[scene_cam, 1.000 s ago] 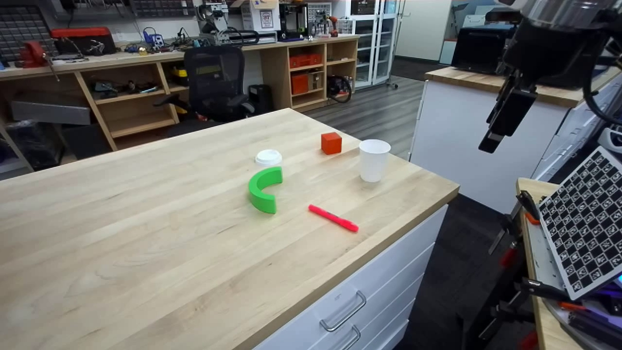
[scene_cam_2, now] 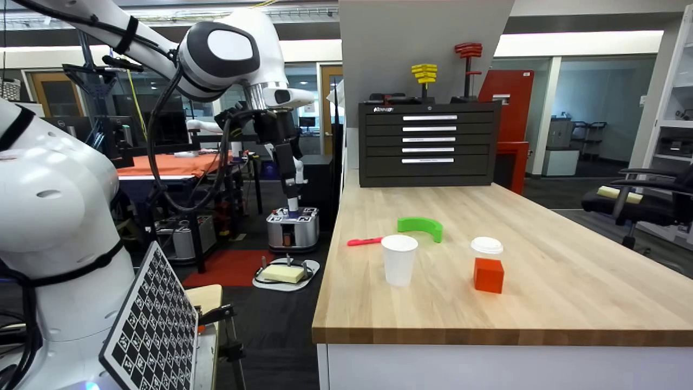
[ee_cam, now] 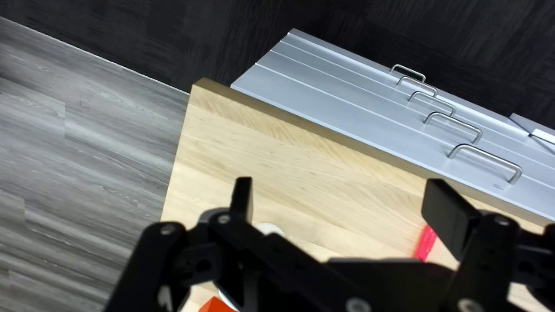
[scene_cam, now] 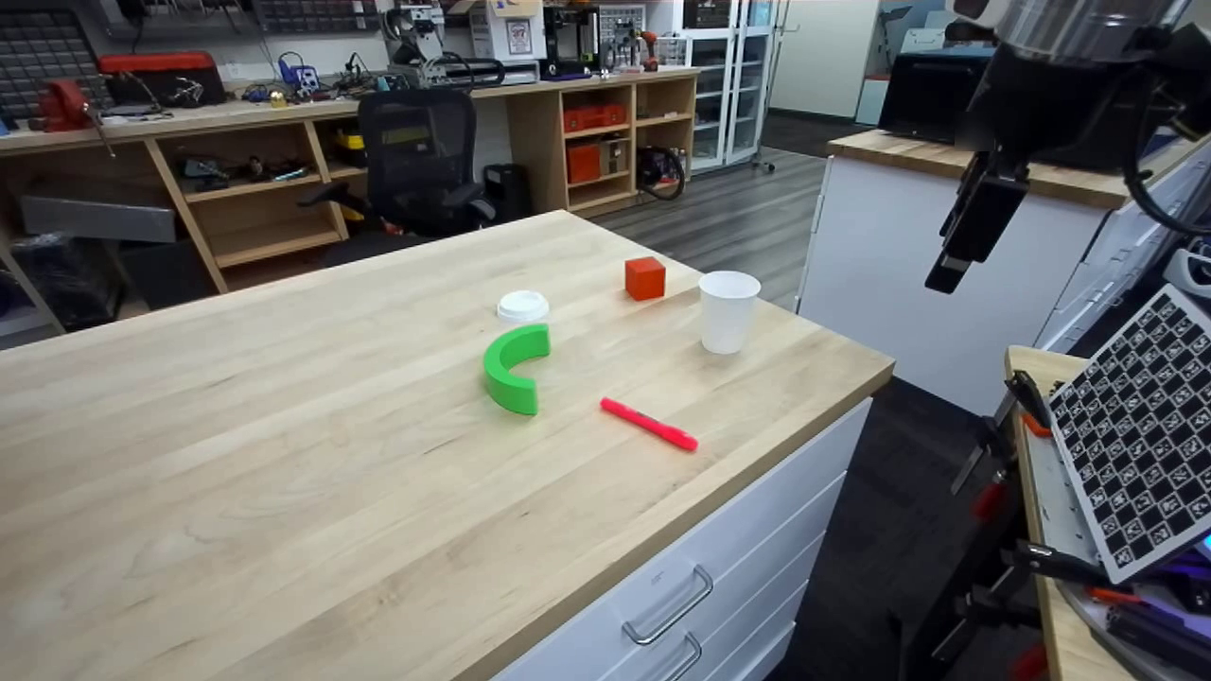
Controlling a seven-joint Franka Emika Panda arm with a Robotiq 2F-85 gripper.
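My gripper is open and empty, its two fingers spread wide in the wrist view. In exterior view 1 it hangs high at the upper right, clear of the table. A white cup [scene_cam: 727,314] stands upright near the table's corner. Beside it sits a red-orange cube [scene_cam: 644,279]. The white lid [scene_cam: 523,305] lies flat further in, with a green arch [scene_cam: 513,369] close to it. Nearest the drawer side lies a pink marker [scene_cam: 649,425], partly hidden by a finger in the wrist view.
A wooden tabletop [scene_cam_2: 565,286] carries these things, with wide free room beyond them. A dark tool chest [scene_cam_2: 429,146] stands at its far end. Metal drawer handles [ee_cam: 484,157] jut out from the table's side. A checkered board [scene_cam_2: 156,325] leans near the arm's base.
My gripper has shifted slightly to the left in exterior view 1. The objects on the table have not moved.
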